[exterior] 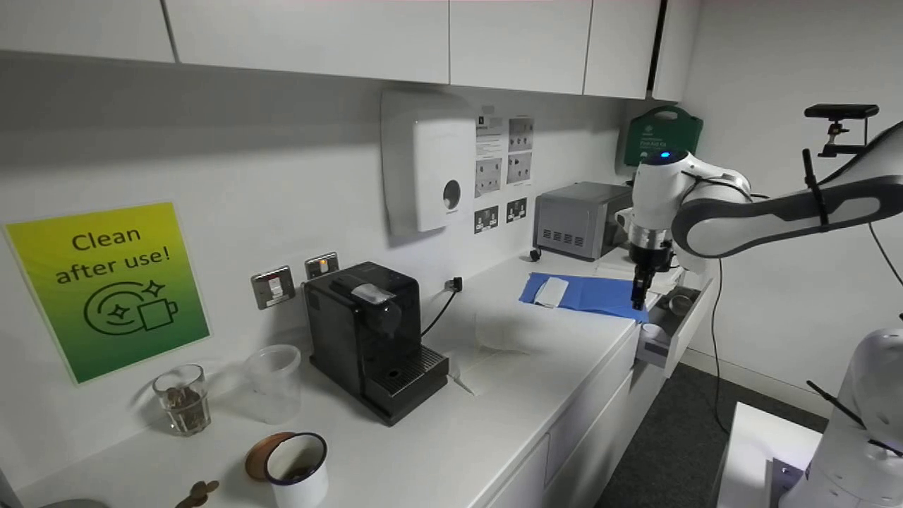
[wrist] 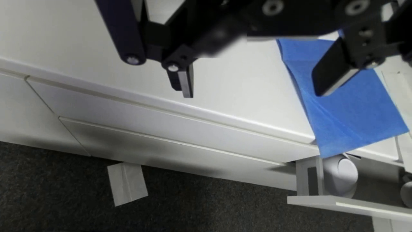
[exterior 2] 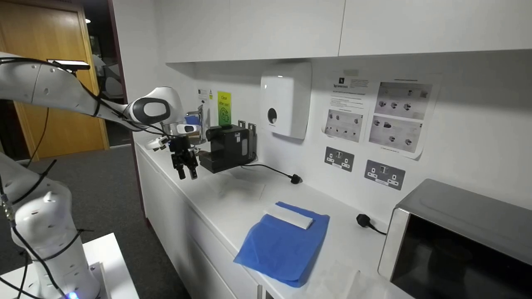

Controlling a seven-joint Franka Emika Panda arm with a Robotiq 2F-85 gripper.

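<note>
My gripper is open above the counter's front edge, its two black fingers wide apart with nothing between them. In the wrist view a blue cloth (wrist: 343, 100) lies under and beyond the right-hand finger, one corner hanging over the edge. A folded white strip (exterior 2: 289, 215) rests on that cloth in the second exterior view. Below the counter a drawer (wrist: 309, 176) stands pulled out, with a white cup (wrist: 340, 176) inside it. The first exterior view shows my gripper (exterior: 640, 292) in front of the cloth, near the open drawer.
A black coffee machine (exterior: 372, 339) stands on the counter, with a white enamel mug (exterior: 298, 474), a clear plastic cup (exterior: 275, 385) and a glass (exterior: 183, 402) nearer the camera. The microwave (exterior 2: 464, 234) sits beyond the cloth. A white paper sheet lies on the counter (exterior: 525, 364) between machine and cloth.
</note>
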